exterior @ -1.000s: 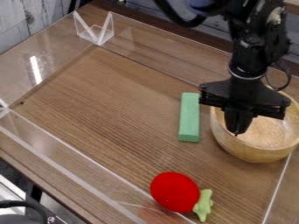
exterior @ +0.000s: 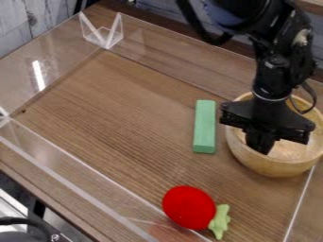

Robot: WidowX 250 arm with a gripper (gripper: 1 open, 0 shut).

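My black gripper (exterior: pixel 263 132) hangs over a pale wooden bowl (exterior: pixel 280 161) on the right of the table, its lower end reaching down within the bowl's outline. It looks shut, with nothing visible between its fingers, though the fingertips are small and dark against the bowl. A green block (exterior: pixel 205 127) lies flat just left of the bowl. Nearer the front lies a red round object (exterior: pixel 188 206) with a pale green piece at its right side.
The wooden table (exterior: pixel 101 113) is clear across its middle and left. A clear plastic corner piece stands at the back left. Dark cabling shows at the bottom left corner.
My gripper has moved slightly to the right and downward over the bowl. The block and red object have not visibly moved.
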